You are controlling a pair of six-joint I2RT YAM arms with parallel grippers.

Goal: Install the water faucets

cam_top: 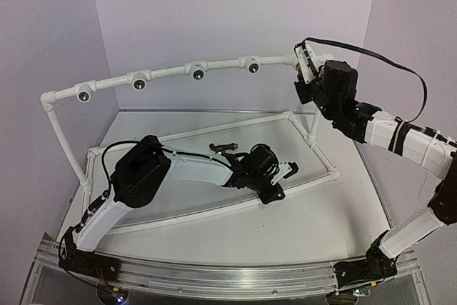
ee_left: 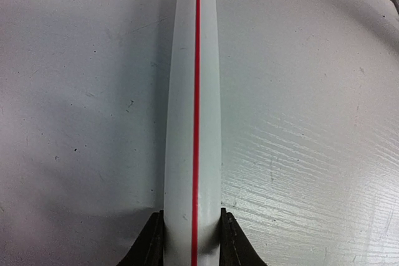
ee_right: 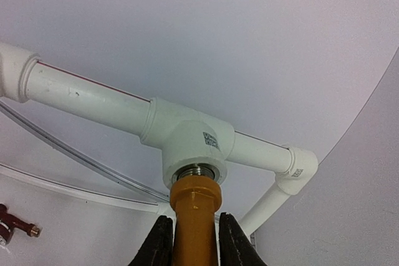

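In the right wrist view an orange-brown faucet [ee_right: 194, 207] lies between the fingers of my right gripper, which is shut on it. The faucet's threaded end [ee_right: 195, 171] sits at the mouth of a white tee fitting [ee_right: 190, 144]. Some thread still shows; how deep it goes cannot be told. The top view mostly hides this faucet behind the right arm. My left gripper is shut on a white pipe [ee_left: 209, 91] with a red stripe, the frame's front bottom rail. A second faucet [cam_top: 223, 147] lies on the floor panel inside the frame.
Along the upper pipe [cam_top: 169, 71] several tee fittings [cam_top: 198, 70] face forward with open mouths. A slanted corner leg [cam_top: 63, 148] stands at left. The left forearm [cam_top: 200, 169] reaches across the base frame. Front right floor [cam_top: 321, 223] is clear.
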